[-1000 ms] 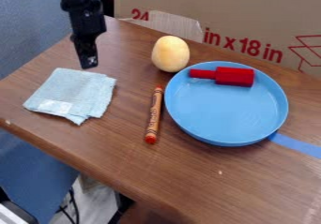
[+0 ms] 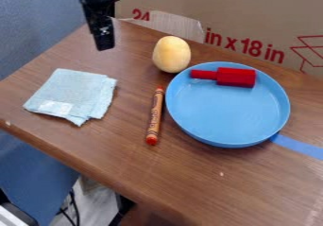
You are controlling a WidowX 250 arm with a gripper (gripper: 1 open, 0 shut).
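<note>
The black gripper [image 2: 104, 36] hangs at the top left above the wooden table, over the area behind a folded light-blue cloth [image 2: 70, 95]; whether its fingers are open is hard to tell. A yellow potato-like object [image 2: 172, 54] stands right of the gripper. A red object [image 2: 235, 77] with a narrower handle lies in the back of a blue plate [image 2: 226, 114]. An orange stick, like a crayon [image 2: 155, 115], lies between cloth and plate.
A cardboard box [image 2: 248, 17] stands along the back. Blue tape [image 2: 297, 147] runs at the right edge. The front of the table [image 2: 190, 187] is bare; its left edge drops away.
The gripper rose and moved slightly right toward the yellow object. The objects on the table are unchanged.
</note>
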